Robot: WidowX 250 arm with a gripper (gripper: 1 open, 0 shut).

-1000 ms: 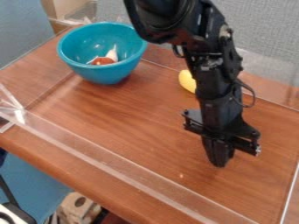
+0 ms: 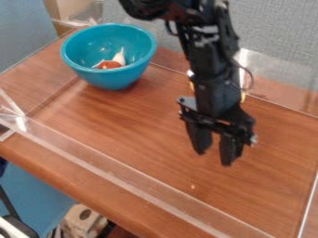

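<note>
My black gripper (image 2: 217,139) hangs over the middle right of the wooden table, its two fingers apart with nothing visible between them. Behind the arm, a yellow object, mostly hidden, shows only in small bits; it looked like a banana in the earlier view. A blue bowl (image 2: 110,77) at the back left holds a small red and white item (image 2: 111,65).
The wooden table (image 2: 125,158) is clear across the front and middle. A grey wall (image 2: 273,46) stands behind it. Clear plastic runs along the left and front edges, and a blue floor shows at the lower left.
The gripper has shifted left and a little up, and its fingers stand wider apart. The arm now covers most of the yellow object.
</note>
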